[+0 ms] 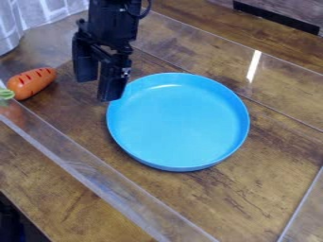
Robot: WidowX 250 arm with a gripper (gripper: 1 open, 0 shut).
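Observation:
My black gripper [98, 77] hangs open above the wooden table, just left of the upper rim of a round blue plate [177, 121], with nothing seen between its fingers. An orange toy carrot [30, 82] with a green top lies at the left, left of my gripper and apart from it.
A clear plastic strip runs diagonally across the lower left of the table. A pale, translucent object [15, 21] stands at the top left corner. The wooden table [259, 189] is bare to the right of and below the plate.

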